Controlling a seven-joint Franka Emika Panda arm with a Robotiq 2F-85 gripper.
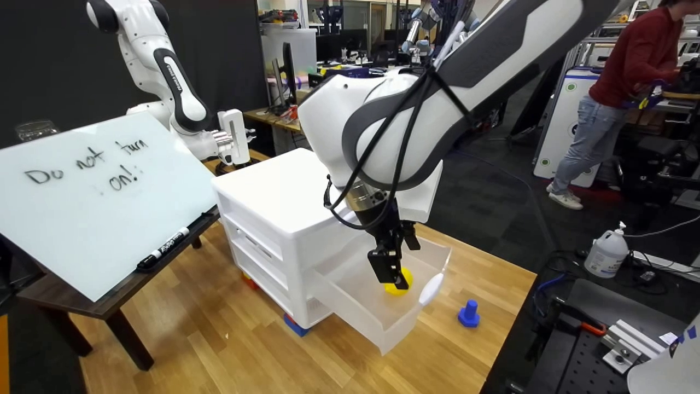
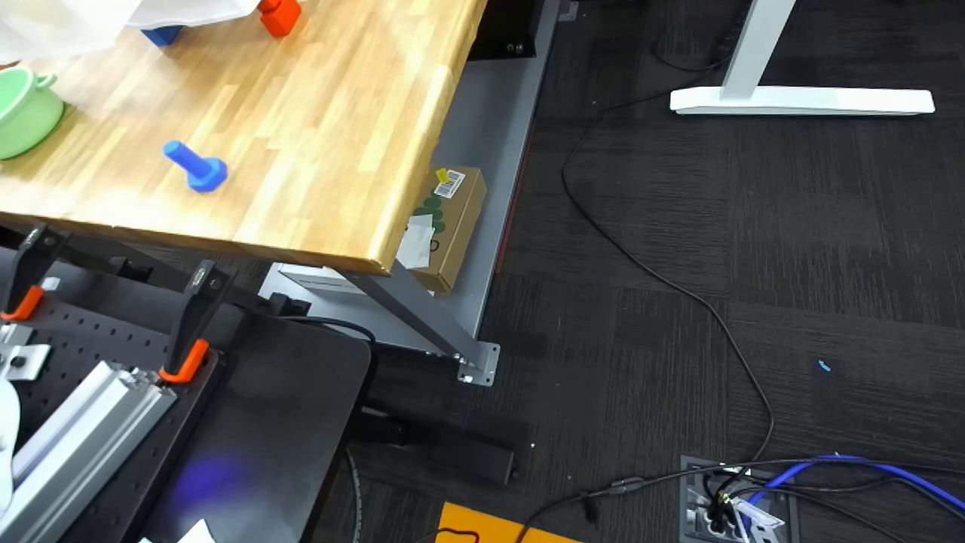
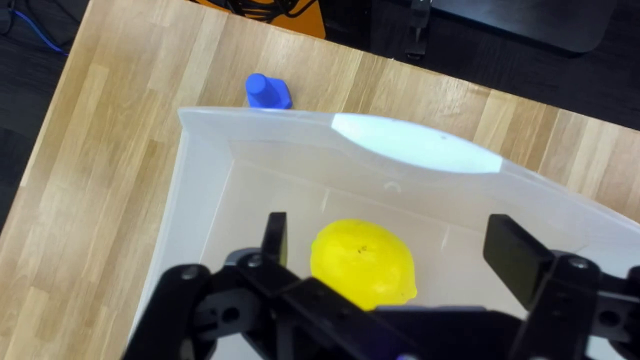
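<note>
In the pulled-out bottom drawer lies a yellow lemon-like object, resting on the drawer floor. My gripper is open above it, one finger to the left and the other to the right, with a wide gap on the right side. In exterior view 1 the gripper points down inside the drawer area and hides part of the yellow object. Whether the fingertips reach down beside it cannot be judged.
The white drawer cabinet stands close behind the arm. A blue bolt-shaped piece stands on the table outside the drawer front. A green pot and a red block show in exterior view 2. The whiteboard leans at left.
</note>
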